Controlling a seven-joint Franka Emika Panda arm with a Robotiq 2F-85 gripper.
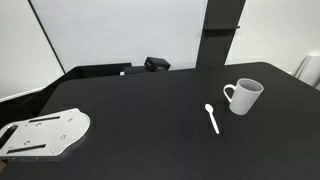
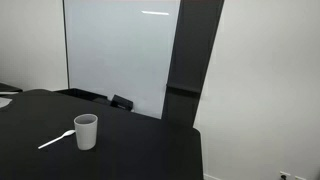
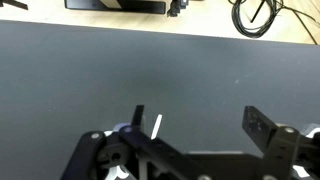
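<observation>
A light grey mug (image 1: 244,98) stands upright on the black table, its handle towards the spoon in exterior view 1. The white spoon (image 1: 213,120) lies beside it, apart from it. Exterior view 2 shows the same mug (image 2: 86,132) and spoon (image 2: 57,139) near the table's left part. Over the table in the wrist view, my gripper is open, its fingers wide apart and nothing held between them. A thin white piece (image 3: 156,126), probably the spoon's handle, shows beside the left finger. The mug cannot be made out clearly there; my gripper hides part of the lower area.
A silver plate with slots (image 1: 45,136) sits at the table's left in exterior view 1. Most of the black tabletop (image 1: 140,120) is bare. Past the table edge, black cables (image 3: 258,18) lie on the floor in the wrist view.
</observation>
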